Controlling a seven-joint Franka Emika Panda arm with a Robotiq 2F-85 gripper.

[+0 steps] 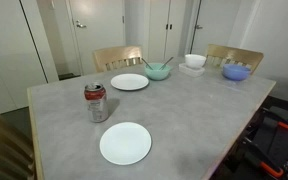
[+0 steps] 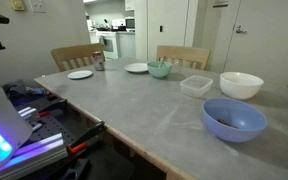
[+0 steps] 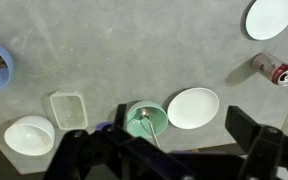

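My gripper shows at the bottom of the wrist view, looking down on the table from above. Its dark fingers stand well apart, and nothing is held between them. Below it lie a green bowl with utensils in it and a white plate right beside the bowl. A red-and-silver can stands upright on the left part of the table in exterior view 1. Nearer that camera is a second, empty white plate.
A blue bowl with something small inside sits near one table end. Close by are a clear rectangular container and a large white bowl. The grey table's middle is bare. Chairs line the far side.
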